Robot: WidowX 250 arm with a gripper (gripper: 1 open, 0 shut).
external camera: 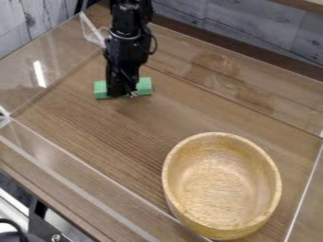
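Note:
A green block [140, 87] lies on the wooden table at the upper left. My black gripper [123, 90] reaches down from the top onto that block, covering its middle; its fingertips are dark and small, so whether anything is between them is unclear. A round tan bowl [222, 184] stands empty at the lower right.
The wooden table [89, 142] is otherwise clear in the middle and left. Grey panels [252, 28] line the back. Something clear and plastic is at the upper left beside the arm, and dark cables are at the lower left corner.

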